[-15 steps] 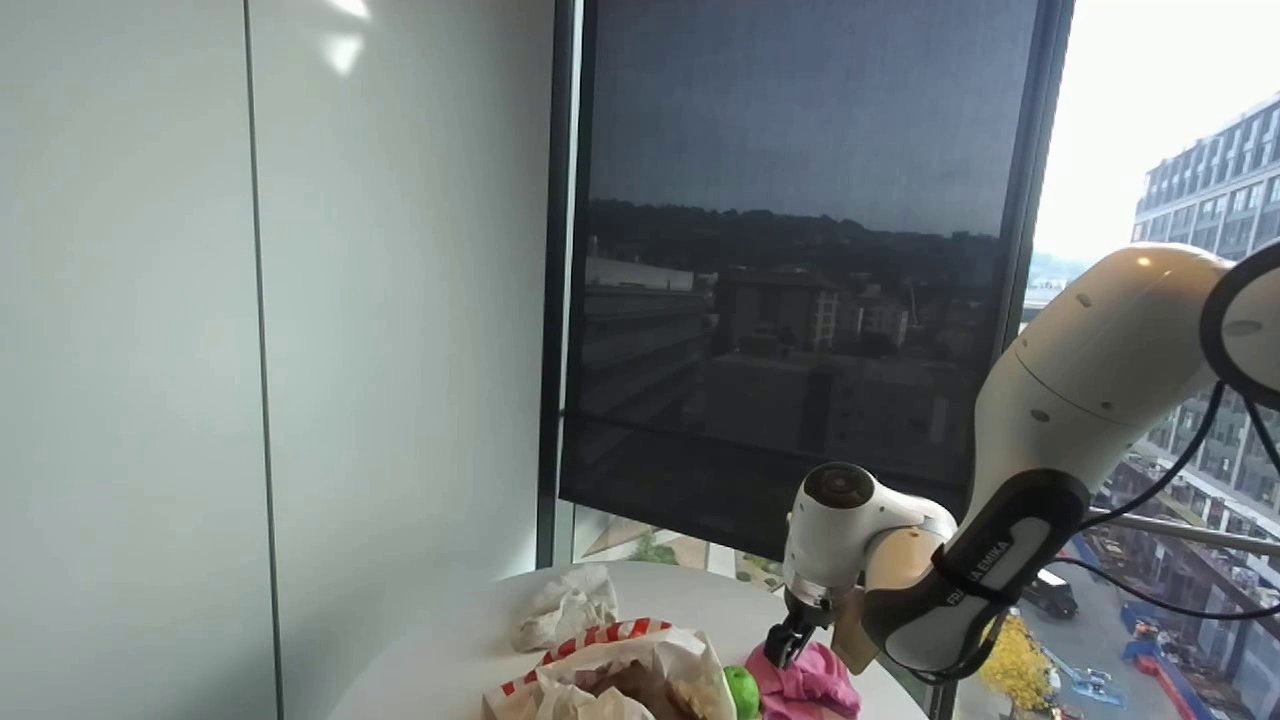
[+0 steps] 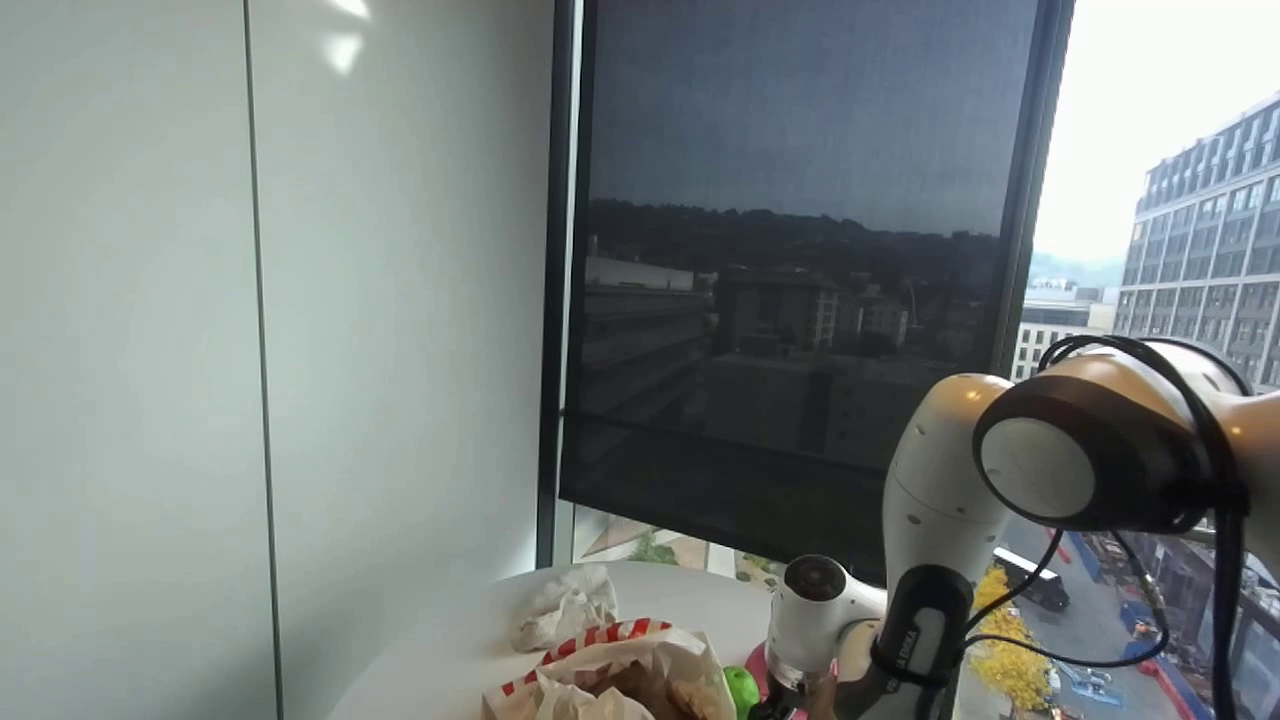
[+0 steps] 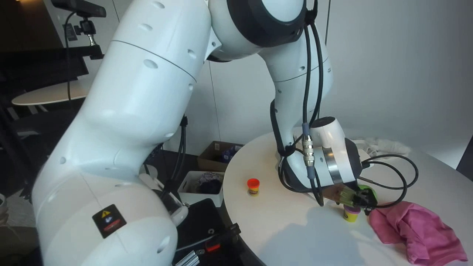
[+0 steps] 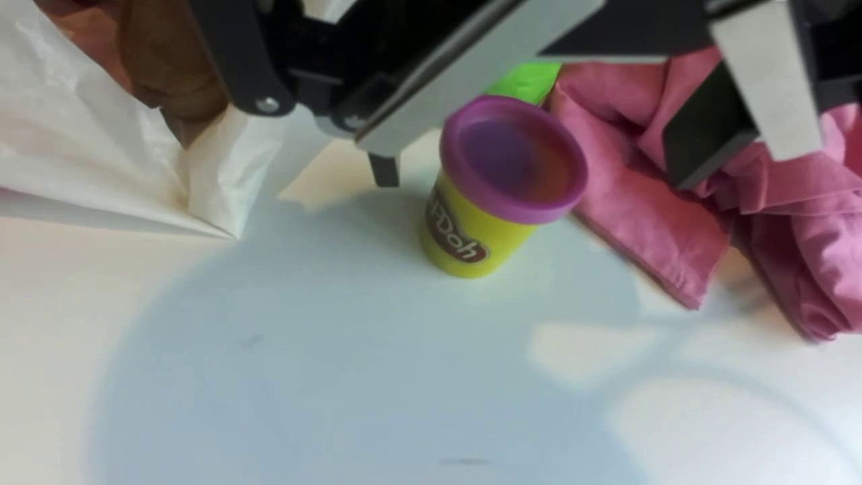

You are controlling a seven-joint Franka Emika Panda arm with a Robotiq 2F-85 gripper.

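Note:
A yellow Play-Doh tub [image 4: 465, 238] with a purple lid stands upright on the white table in the wrist view. In exterior view 2 the same tub [image 3: 351, 216] shows just below the hand. My gripper is open, its fingers apart on either side of the lid as the wrist camera sees it; whether they reach down past the rim I cannot tell. A crumpled pink cloth [image 3: 414, 230] lies close to the tub. Behind the tub is a bright green object [image 4: 529, 81], mostly hidden. Another tub, red-lidded [image 3: 253, 186], stands apart near the table's edge.
A paper bag with red and white stripes [image 2: 600, 654] lies open on the table, and its pale paper [image 4: 210, 174] borders the hand's left side in the wrist view. White crumpled material [image 2: 564, 608] rests behind it. Bare table [image 3: 288, 221] lies in front of the tub.
In exterior view 1 the arm has come down and moved left. The hand now covers most of the pink cloth, which was plainly visible before.

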